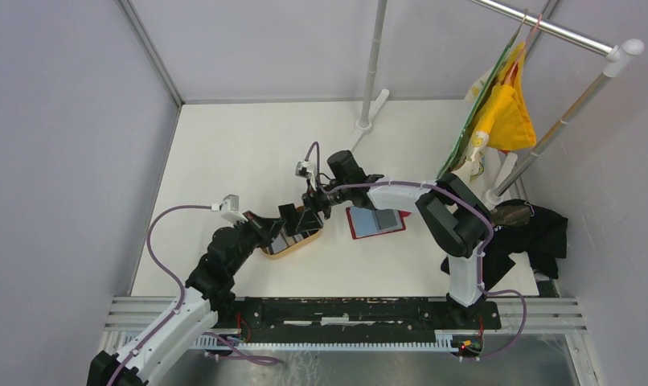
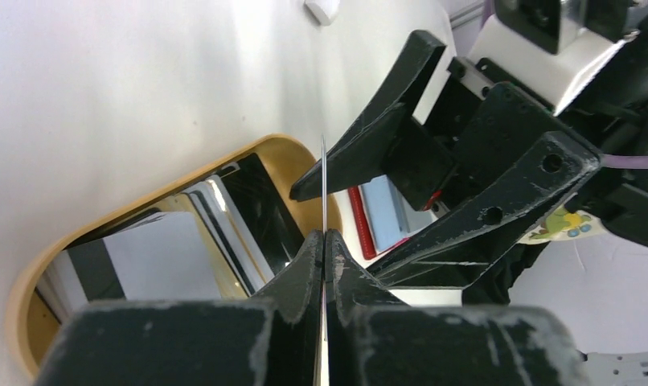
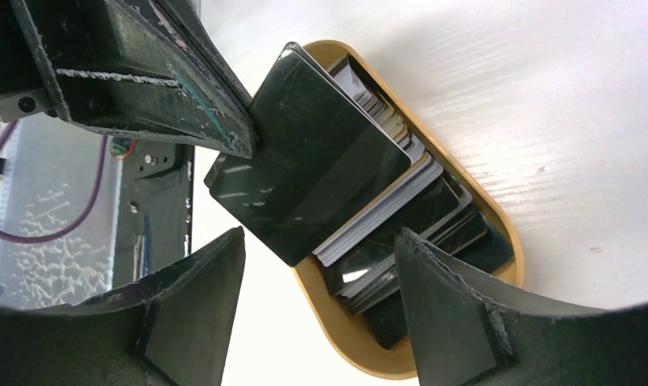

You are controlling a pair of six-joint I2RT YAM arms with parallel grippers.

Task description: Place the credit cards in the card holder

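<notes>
A black card [image 3: 317,157] is raised above the tan basket [image 3: 510,233], gripped near one corner by my left gripper. Edge-on in the left wrist view, that card is a thin upright line. Several more cards [image 2: 164,249] lie fanned inside the basket, white, grey, cream and black. My right gripper stands open over the basket's right end, its fingers spread and nothing between them. The held card is just beyond its fingertips [image 3: 228,249]. On the table to the right lies the card holder [image 1: 375,222], red-edged with light blue and grey inside.
A white rack post [image 1: 373,72] stands on the table behind the right arm. Yellow and green bags [image 1: 498,112] hang at the right above dark cloth [image 1: 538,237]. The back left of the table is bare.
</notes>
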